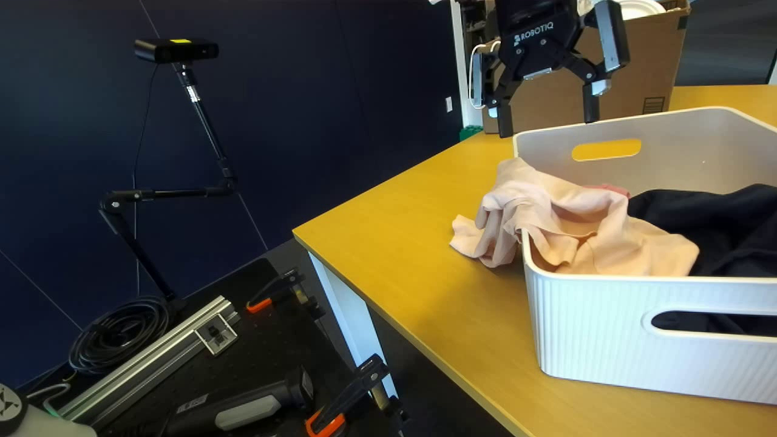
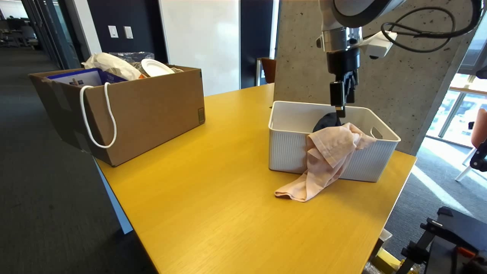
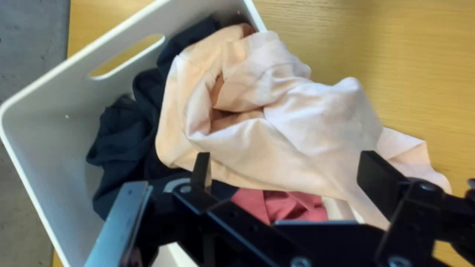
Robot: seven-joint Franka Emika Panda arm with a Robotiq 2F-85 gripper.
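A pale peach cloth (image 1: 583,218) is draped over the rim of a white ribbed bin (image 1: 655,306), part inside and part hanging out. Its lower end rests on the table, as the peach cloth (image 2: 326,155) shows in exterior view 2. Inside the bin lie a dark cloth (image 3: 129,129) and, partly covered, a red cloth (image 3: 285,204). My gripper (image 1: 547,127) is above the bin's edge, fingers pointing down and spread wide. In the wrist view the open gripper shows the peach cloth below and beyond its fingertips, with nothing held.
A cardboard box (image 2: 150,114) filled with various items, a white plate (image 2: 156,67) among them, stands on the far part of the yellow table (image 2: 219,205). Much of the tabletop between box and bin is bare. A concrete pillar (image 2: 301,59) rises behind the bin.
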